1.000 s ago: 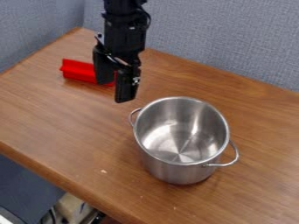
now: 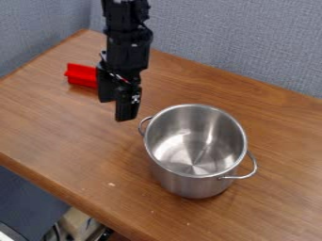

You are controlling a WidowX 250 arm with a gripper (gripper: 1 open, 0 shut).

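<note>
My black gripper (image 2: 116, 100) hangs over the left-middle of the table, open, its fingers pointing down just in front and to the right of a red block-shaped object (image 2: 79, 75), which lies on its side and is partly hidden behind it. A steel pot (image 2: 194, 169) with two wire handles stands upright at the right of centre, apart from the gripper.
The wooden table (image 2: 75, 141) is clear at the front left and at the back right. Grey padded walls border it at the back and left. Some cables show beyond the front left edge.
The gripper has moved a little to the left and slightly lower on screen, toward the red object. The pot and the red object have not visibly moved.
</note>
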